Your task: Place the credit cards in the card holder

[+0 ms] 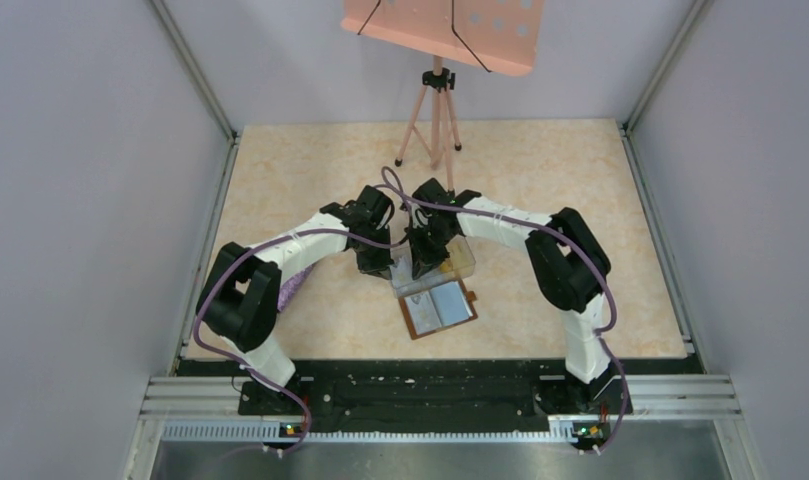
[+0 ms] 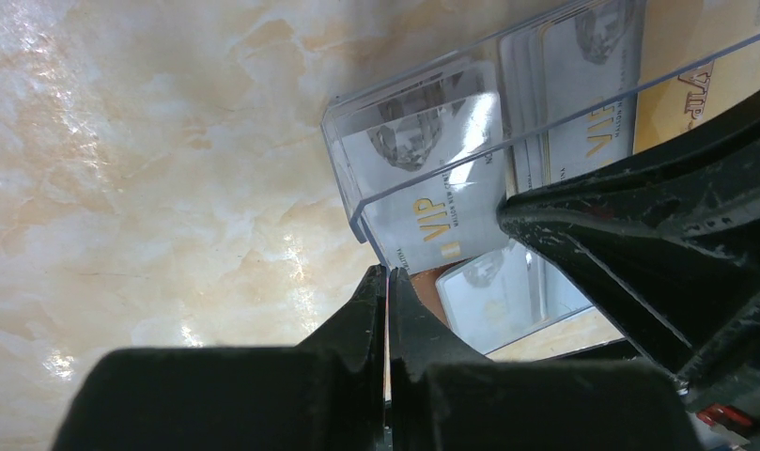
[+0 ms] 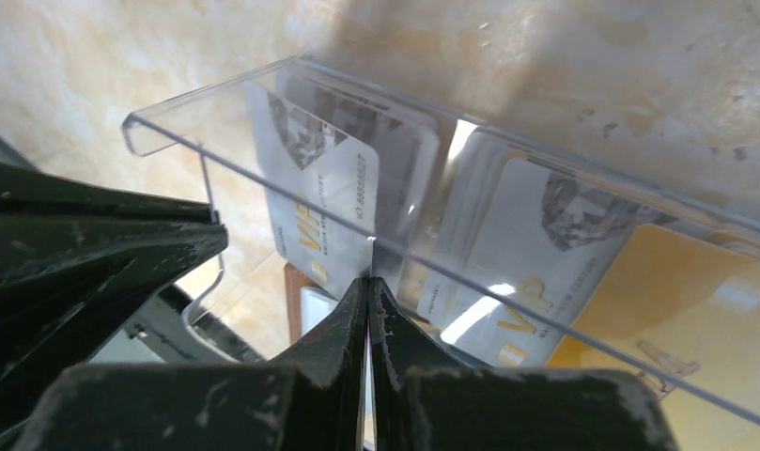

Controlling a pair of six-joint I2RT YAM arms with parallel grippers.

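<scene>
The clear card holder [image 1: 461, 262] stands mid-table between the arms. In its left-end section is a silver VIP card [image 2: 432, 202], overlapping another silver card behind it. More silver cards [image 3: 535, 249] sit in the middle section, and gold cards [image 3: 672, 291] lie beyond. My left gripper is shut, its tips at the holder's left end; whether the thin wall is between them cannot be seen. My right gripper is shut too, its tips at the right edge of the left-end silver card. No card clearly shows between those fingers.
A brown tray [image 1: 414, 334] with two pale panels lies just in front of the holder. A purple item [image 1: 294, 287] is partly under the left arm. An easel [image 1: 437, 120] stands behind. Right of the holder the table is clear.
</scene>
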